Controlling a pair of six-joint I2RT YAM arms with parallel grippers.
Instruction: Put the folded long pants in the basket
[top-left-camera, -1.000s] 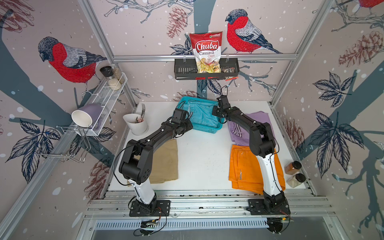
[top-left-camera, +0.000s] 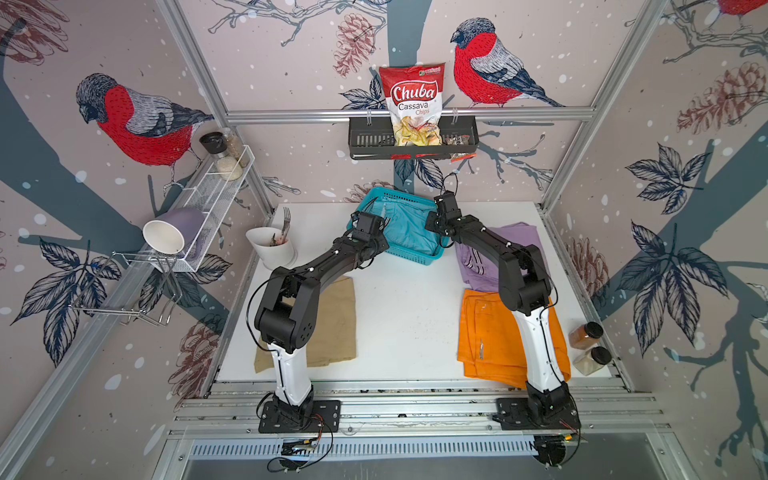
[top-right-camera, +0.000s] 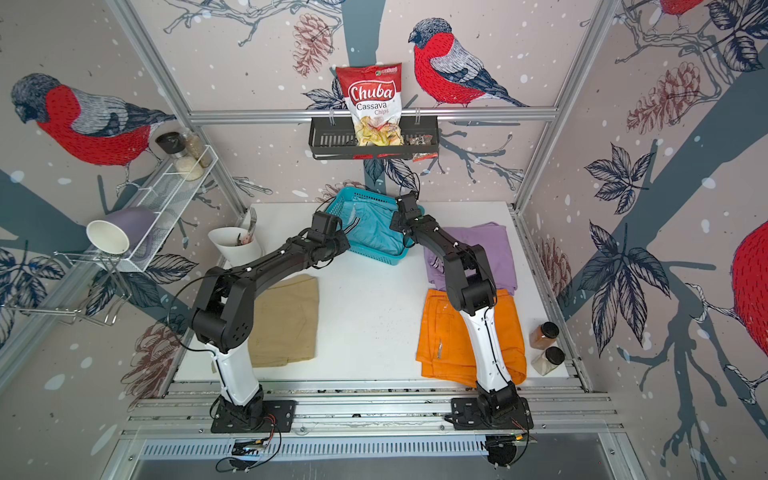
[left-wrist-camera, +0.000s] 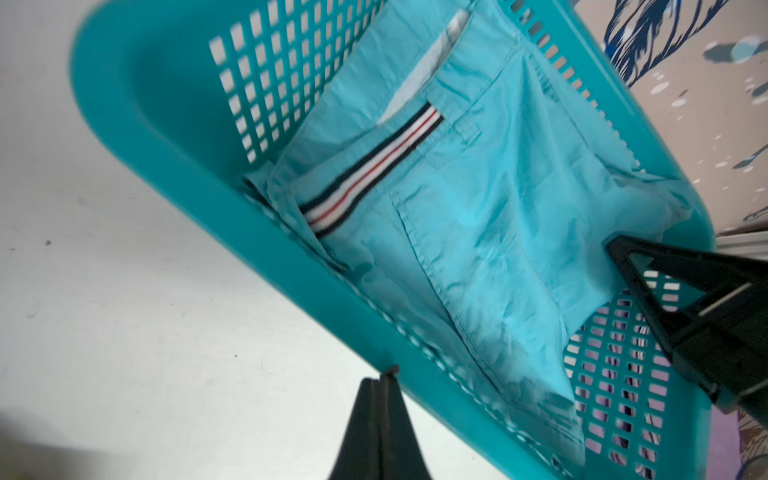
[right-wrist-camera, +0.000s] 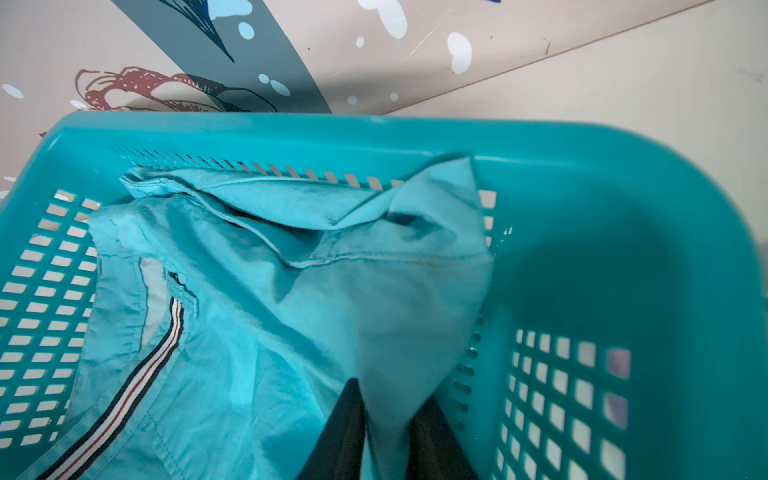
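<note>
Folded turquoise long pants (left-wrist-camera: 488, 232) with a striped trim lie inside the turquoise basket (left-wrist-camera: 272, 256). One corner of the cloth is drawn up near the basket's far right end. There my right gripper is shut on the pants, the fabric bunching narrow between its fingers. My left gripper is shut with nothing between its fingers. Its tips are at the outer side of the basket's near rim, which is not between them. From the top left view, the basket (top-left-camera: 412, 257) sits at the back of the table, slightly skewed, between both arms.
Tan cloth (top-left-camera: 336, 320) lies under the left arm. Purple cloth (top-left-camera: 520, 236) and orange cloth (top-left-camera: 488, 344) lie on the right. A white utensil cup (top-left-camera: 272, 252) stands left, two jars (top-left-camera: 590, 360) at the front right. The middle front table is bare.
My left arm has moved slightly right and toward the back. Its gripper then closed just outside the basket's near rim and missed it. The basket has shifted a little, its left end turning toward the back wall. The right arm has barely moved.
</note>
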